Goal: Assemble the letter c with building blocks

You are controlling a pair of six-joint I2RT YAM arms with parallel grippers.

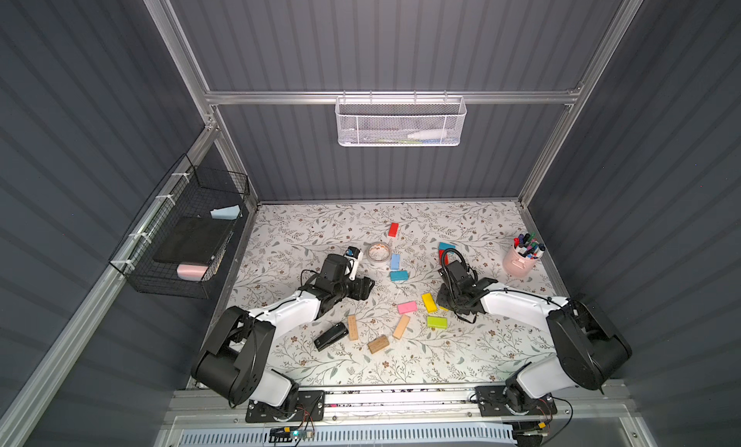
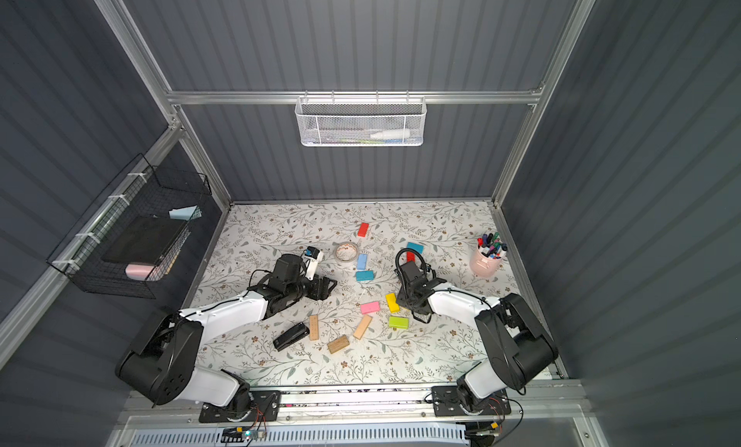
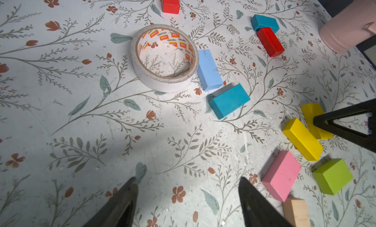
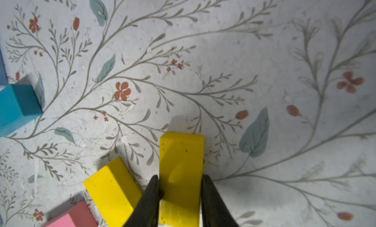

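In the right wrist view, the fingers of my right gripper flank a yellow block (image 4: pixel 181 156), with no clear gap on either side; whether they grip it is unclear. A second yellow block (image 4: pixel 111 187) lies just left of it. My left gripper is open and empty above bare table. Ahead of it, a teal block (image 3: pixel 230 101) lies near the end of a light blue block (image 3: pixel 209 70). To its right are a pink block (image 3: pixel 282 175), a green block (image 3: pixel 333 176) and a tan block (image 3: pixel 296 212).
A tape roll (image 3: pixel 164 80) sits by the light blue block. Farther back are red blocks (image 1: pixel 393 229) and another teal block (image 1: pixel 446 246). Tan blocks (image 1: pixel 352 327) and a black object (image 1: pixel 331 336) lie at the front; a pen cup (image 1: pixel 519 260) stands right.
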